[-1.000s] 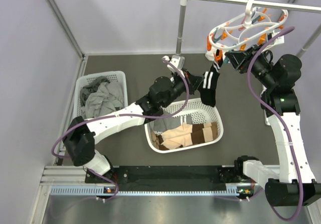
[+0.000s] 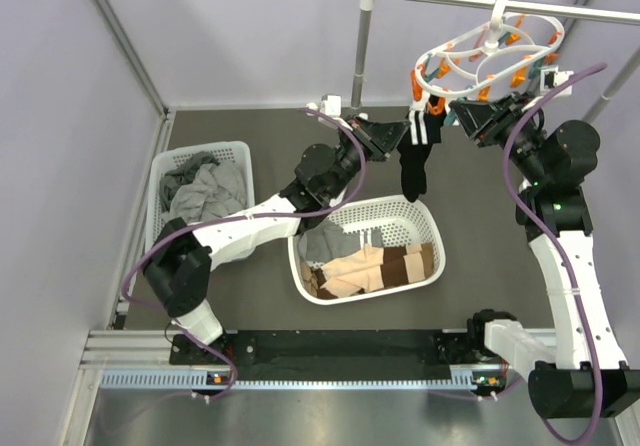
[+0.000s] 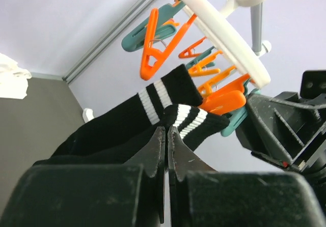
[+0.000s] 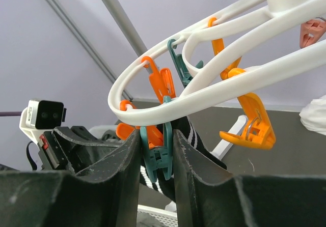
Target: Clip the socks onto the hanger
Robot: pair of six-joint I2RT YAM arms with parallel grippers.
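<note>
A black sock with white stripes [image 2: 412,171] hangs below the white hanger [image 2: 447,93], at its left end. In the left wrist view two striped cuffs [image 3: 158,100] show, with the folds of one gathered at the fingertips. My left gripper is shut, with this cloth pinched at its tips. An orange clip [image 3: 224,102] lies against the cuffs. My right gripper is shut on a teal clip [image 4: 157,158] under the hanger's rim. Whether that clip bites the sock is hidden.
More orange clips [image 4: 253,120] and teal clips dangle around the hanger, which hangs from a metal rail [image 2: 560,10]. Below stands a white basket [image 2: 437,266] with grey, beige and brown socks. Another basket [image 2: 155,201] at left holds grey cloth.
My left gripper moved up. The sock's hanging part now hangs straighter down. The right arm has shifted only slightly.
</note>
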